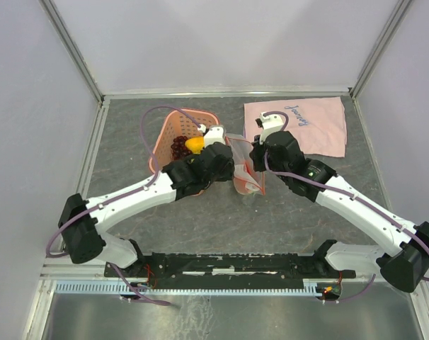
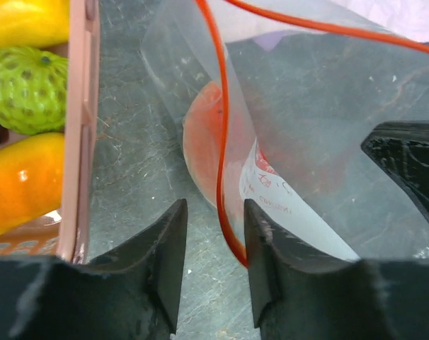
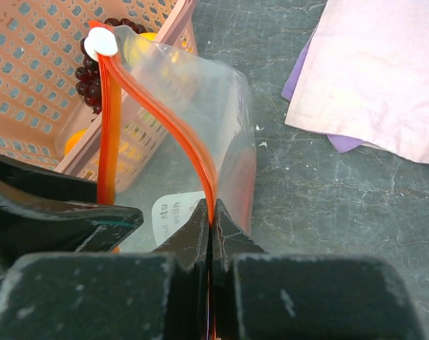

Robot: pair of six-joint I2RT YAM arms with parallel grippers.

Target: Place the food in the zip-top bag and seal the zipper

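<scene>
A clear zip top bag with red zipper edges hangs open between my grippers, some red content and a white label low in it. My left gripper is part open at one red edge in the left wrist view, which runs down between or just behind its fingertips. My right gripper is shut on the other edge of the bag, the red strip passing between its fingertips.
An orange basket at the left holds grapes, yellow fruit and a bumpy green fruit. A pink cloth lies at the back right. Bare table is at front.
</scene>
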